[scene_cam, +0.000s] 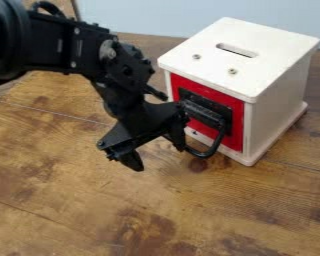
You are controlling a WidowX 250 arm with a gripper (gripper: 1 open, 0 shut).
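A white wooden box (276, 80) with a red front (234, 105) stands at the right, a slot and two screws on its top. A black loop handle (220, 130) hangs on the front. My black gripper (155, 150) is low in front of the box, left of the handle, its fingers spread apart with nothing seen between them. Its right finger is at or very near the handle; whether they touch I cannot tell.
The wooden tabletop (83, 210) is clear in front and to the left. A pale wall runs along the back.
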